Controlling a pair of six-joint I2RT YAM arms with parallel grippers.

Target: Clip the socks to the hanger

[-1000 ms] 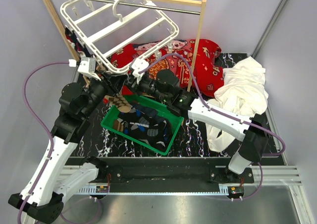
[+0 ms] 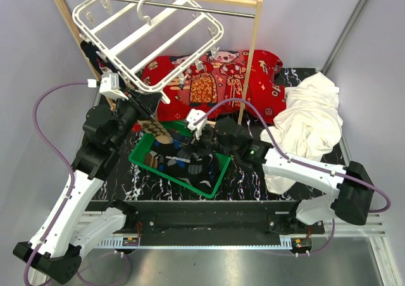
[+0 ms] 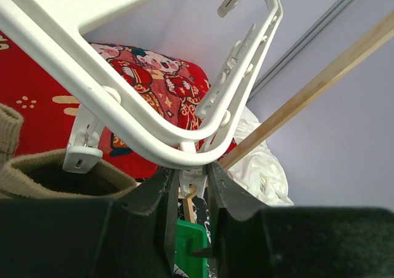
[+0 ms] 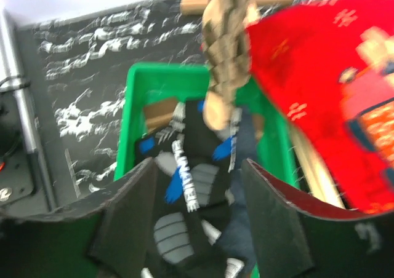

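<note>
The white hanger hangs tilted from the rack. My left gripper is shut on one of its small white clips at the near corner. A brown checkered sock hangs below the hanger, over the basket. Its cuff is close up in the left wrist view, with another clip at its opening; whether the clip grips the cloth is hard to see. Dark socks with grey and blue patches lie in the green basket. Over them, my right gripper is open, nothing between its fingers.
A wooden rack post stands right of the hanger. Behind the basket is a red patterned cushion, and a heap of white cloth lies at the right. Dark marbled tabletop shows free to the right of the basket.
My right gripper has gone from beside the hanger's near corner down toward the basket, and its arm has swung nearer. The hanger has swayed a little. My left gripper stays near its corner.
</note>
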